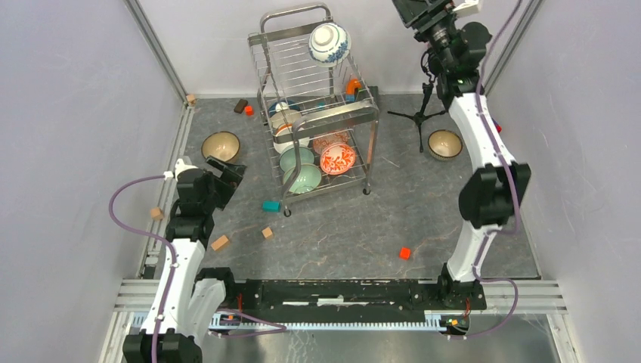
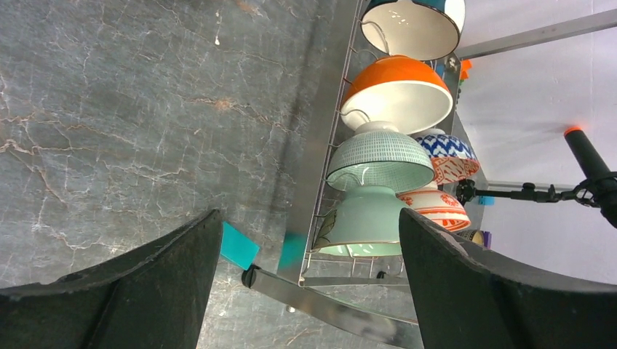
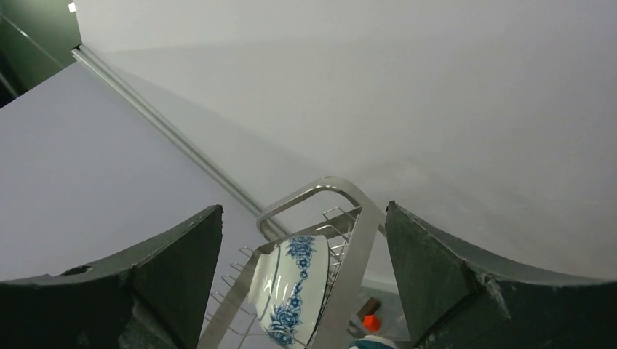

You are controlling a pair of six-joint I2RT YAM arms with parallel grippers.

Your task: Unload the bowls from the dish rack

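A two-tier metal dish rack (image 1: 332,113) stands at the back. Its top tier holds a blue-flowered white bowl (image 1: 327,47), also in view between my right fingers. The lower tier holds several bowls, including green (image 2: 360,222), orange (image 2: 393,98) and red-patterned (image 1: 337,159) ones. A beige bowl (image 1: 221,142) is on the floor at left, another (image 1: 444,144) at right. My open left gripper hangs left of the rack, facing the lower bowls, empty. My open right gripper is raised at the back right, facing the top tier, empty.
A black tripod stand (image 1: 419,121) stands right of the rack, partly under my right arm. Small blocks, including cyan (image 1: 270,206) and red (image 1: 405,252), lie about the grey floor. Front centre floor is mostly clear; walls bound the sides and back.
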